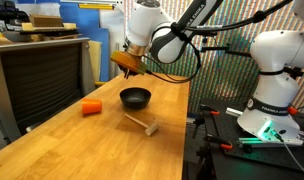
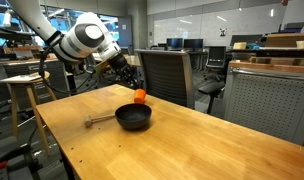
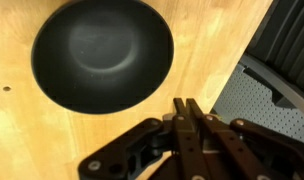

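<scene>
An orange cup (image 1: 91, 106) lies tipped on its side on the wooden table, left of a black bowl (image 1: 135, 98). In the second exterior view the cup (image 2: 140, 97) is behind the bowl (image 2: 133, 117), apart from my gripper (image 2: 127, 77). Raised above the table near the bowl, my gripper (image 1: 128, 69) is clear of the cup. The wrist view shows the empty inside of the bowl (image 3: 102, 50), with the dark fingers (image 3: 180, 108) of my gripper close together beside its rim. Nothing shows between them, and the cup is outside this view.
A wooden mallet-like tool (image 1: 144, 124) lies in front of the bowl. An office chair (image 2: 167, 76) stands at the table's far edge. Much of the table (image 2: 207, 145) is bare.
</scene>
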